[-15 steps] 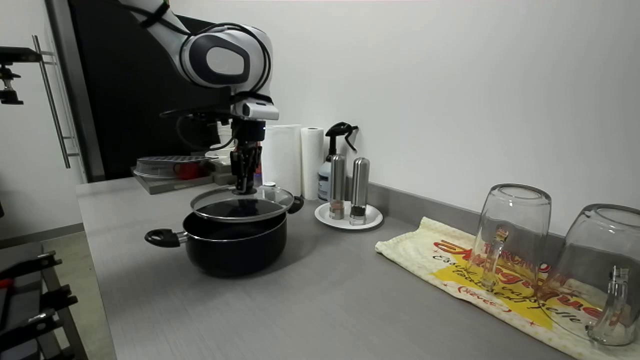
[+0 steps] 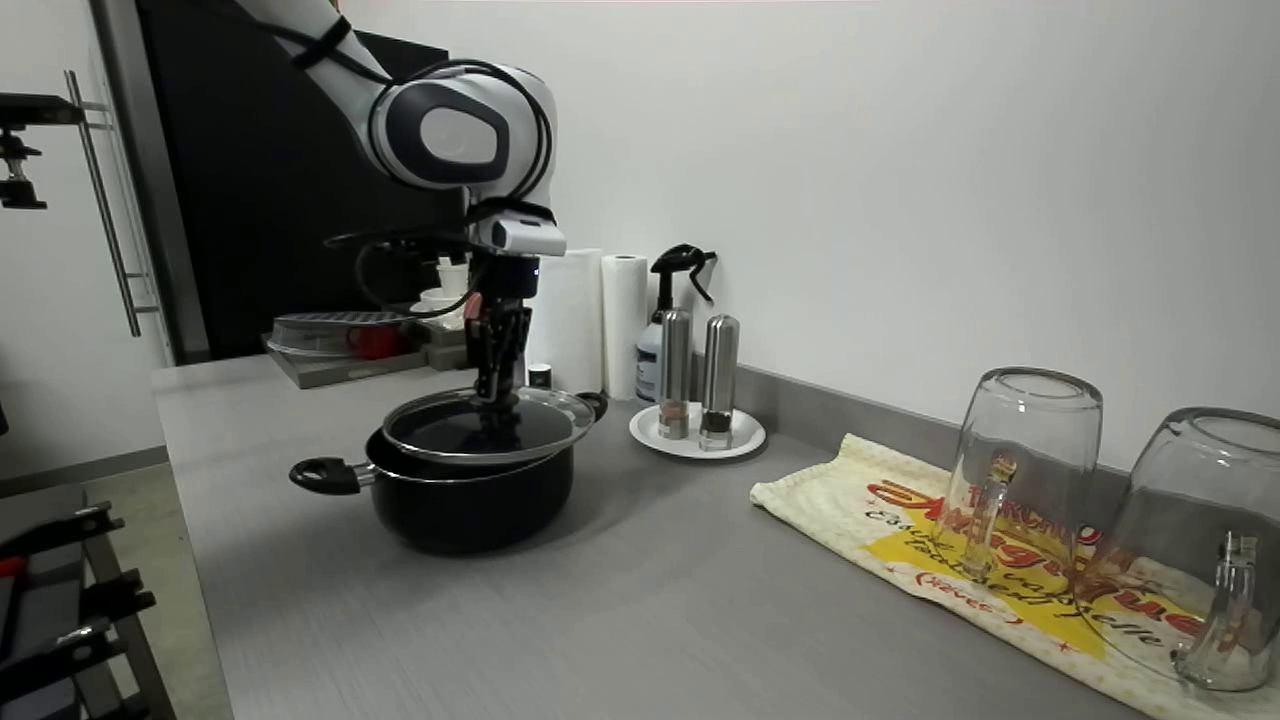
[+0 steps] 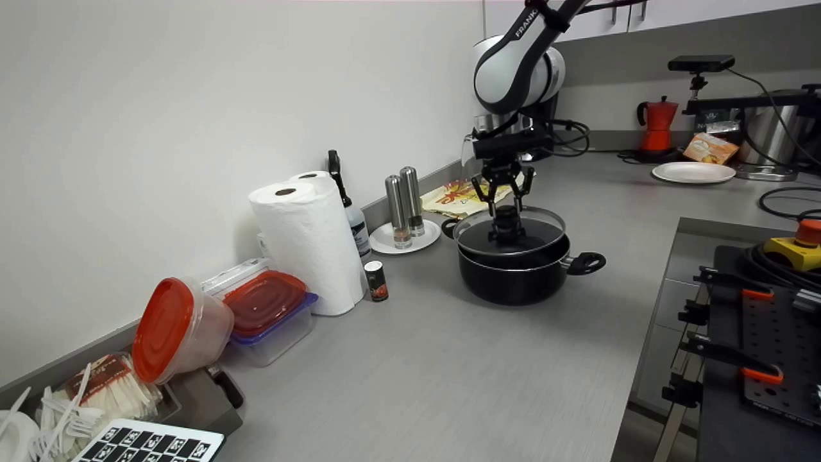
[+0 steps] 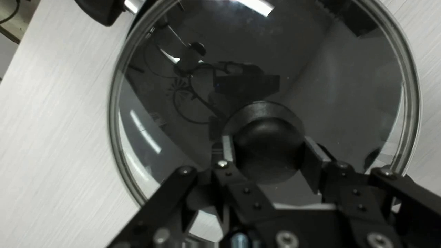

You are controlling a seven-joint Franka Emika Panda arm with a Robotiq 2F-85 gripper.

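A black pot [image 2: 471, 510] with two side handles stands on the counter. Over its opening is a glass lid [image 2: 420, 430] with a metal rim, slightly off-centre; a dark gap shows between lid and pot on the left in exterior view 1. My gripper is shut on the lid's round black knob [image 4: 268, 144], one finger on each side of it. In exterior view 2 the gripper [image 3: 505, 209] comes straight down onto the lid [image 3: 544, 223], above the pot [image 3: 514, 282]. Whether the far rim touches the pot cannot be made out.
Behind the pot, two grinders [image 2: 717, 382] stand on a white plate [image 2: 744, 442], near paper towels [image 3: 304, 239] and a small shaker [image 3: 376, 281]. Upturned glass mugs [image 2: 1020, 480] rest on a cloth [image 2: 840, 504] at right. The counter in front is clear.
The lid and my gripper have come lower and shifted a little to the right in exterior view 1, narrowing the gap above the pot. The pot has stayed in place.
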